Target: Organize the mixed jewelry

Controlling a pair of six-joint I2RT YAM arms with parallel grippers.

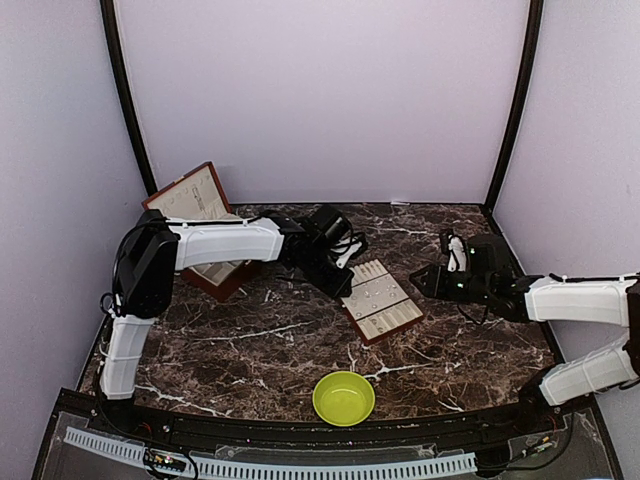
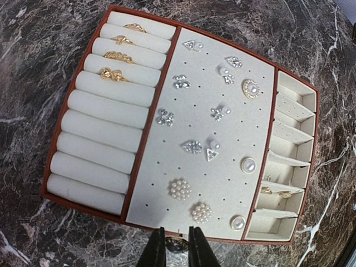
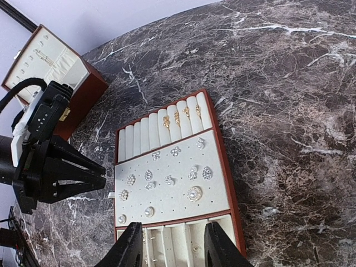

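A wood-rimmed jewelry tray (image 1: 377,298) lies angled on the marble table. In the left wrist view, several gold rings (image 2: 118,57) sit in its ring rolls, pearl and crystal earrings (image 2: 181,189) dot its white panel, and gold pieces (image 2: 285,194) rest in a small compartment. A small knob (image 3: 111,194) sticks out of the tray's side. My left gripper is partly open near that side, its fingers either side of the knob in its own view; no grip shows. My right gripper (image 1: 417,281) stands open and empty right of the tray.
At the far left, an open jewelry box (image 3: 83,103) with jewelry in its lid stands partly behind my left arm. A green bowl (image 1: 343,398) is at the front edge. Clear marble lies between bowl and tray.
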